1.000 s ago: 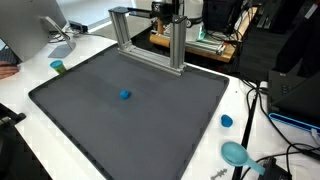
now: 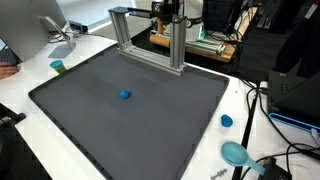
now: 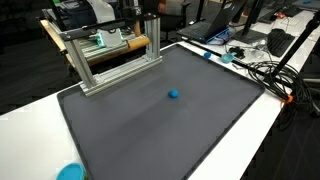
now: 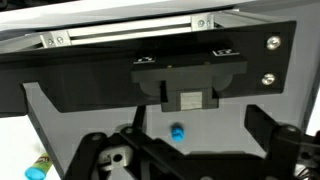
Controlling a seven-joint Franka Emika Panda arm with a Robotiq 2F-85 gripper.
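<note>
In the wrist view, my gripper is open, its dark fingers spread to either side. Between and beyond them shows a black handle (image 4: 188, 70) on a wide black panel (image 4: 90, 80). I see no object held, and whether a finger touches the handle cannot be told. In the exterior views a silver-framed rack (image 2: 150, 56) (image 3: 122, 74) stands at the back edge of the dark mat. A small blue object (image 2: 125, 94) (image 3: 173, 94) (image 4: 177, 132) lies on the mat, apart from the rack.
The dark mat (image 2: 140, 130) is mostly bare. On the white table beside it are a blue round thing (image 2: 226, 121) and a teal dish (image 2: 236, 154). A blue-topped container (image 2: 58, 67) (image 4: 38, 168) stands off the mat's opposite side. Black cables (image 3: 290, 82) clutter one table side.
</note>
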